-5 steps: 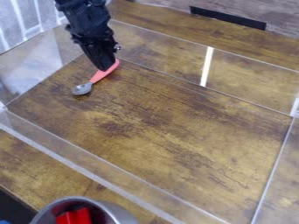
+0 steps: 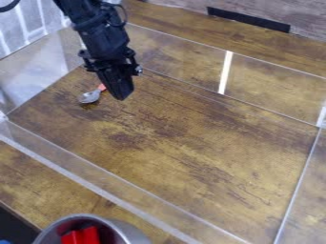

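A dark robot gripper [image 2: 117,88] hangs over the upper left of the wooden surface, mostly covering a spoon with a pink handle. The spoon's metal head [image 2: 90,97] shows at the gripper's left, with a bit of pink just above it. Whether the fingers are open or shut, or touch the handle, cannot be made out.
Clear low walls surround the wooden work area [image 2: 192,152], which is otherwise empty. A metal bowl [image 2: 118,232] holding red items sits at the bottom left, outside the walls.
The gripper has come lower and slightly to the right, covering most of the pink handle that showed earlier. The spoon's head stays in place.
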